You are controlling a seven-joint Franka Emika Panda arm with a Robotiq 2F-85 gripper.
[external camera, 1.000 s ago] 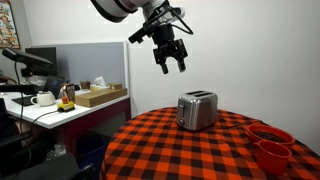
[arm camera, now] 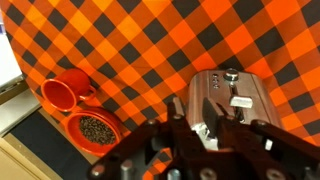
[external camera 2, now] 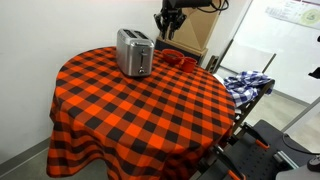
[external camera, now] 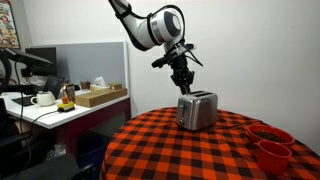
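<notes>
A silver toaster (external camera: pixel 197 110) stands upright on the table, its top slots facing up. Above its near left end in exterior view 1 hangs my gripper (external camera: pixel 189 88), pointing down. From the wrist view, the fingertips of my gripper are apart, with a gap between them and nothing visibly held. The toaster (arm camera: pixel 258 97) lies partly beneath the fingers there, showing its lever and knob; the gripper hides much of its body. In exterior view 2 the toaster (external camera 2: pixel 135 52) appears left of my gripper (external camera 2: pixel 167 33). Whether the fingers touch it is unclear.
On the checked tablecloth (external camera: pixel 160 150) stand a red mug (external camera: pixel 271 157) and a red bowl (arm camera: pixel 93 132) of dark beans, both away from the toaster. The front and left of the table are clear. A side table with boxes (external camera: pixel 98 96) is at the left.
My gripper has come down and slightly right, from well above the toaster to close over its end. Its fingers look closer together than before. The toaster, mug and bowl have stayed put.
</notes>
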